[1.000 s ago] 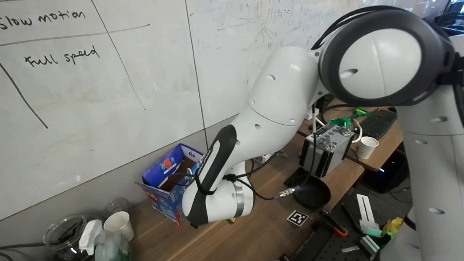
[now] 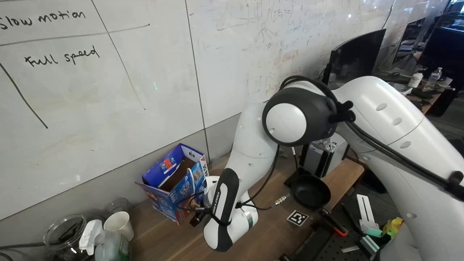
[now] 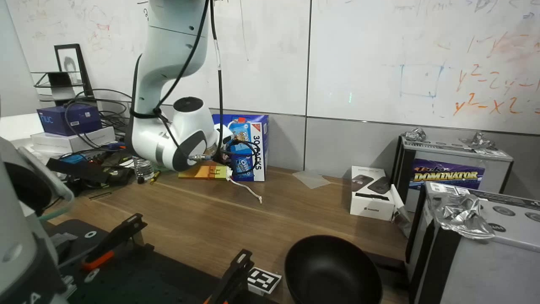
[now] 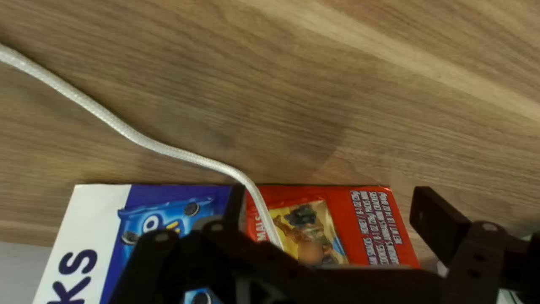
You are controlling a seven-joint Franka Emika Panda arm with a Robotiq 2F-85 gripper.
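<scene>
The open cookie box [image 2: 180,178], blue and red with printed snack packs, stands on the table against the whiteboard wall. A white cord [image 4: 152,144] crosses the bare wood in the wrist view and runs over the box's red side [image 4: 367,223]. My gripper faces that printed side with its fingers open and the fingers wide apart. The cord passes between the fingers, close to the left one, but nothing is gripped. In exterior view 2, the cord [image 3: 245,188] trails on the table in front of the box. Most of my gripper is hidden in exterior view 1.
An orange-yellow item [image 3: 205,172] lies below my hand. A black pan [image 2: 311,191] sits near the table edge, with metal-cased units [image 3: 455,162] on the right. A paper cup [image 2: 119,224] and spray bottle [image 2: 111,245] stand beside the box. The table's middle is clear.
My hand has come down beside the box and turned, and now covers less of the box in exterior view 1. The elbow has come down. The box stays put.
</scene>
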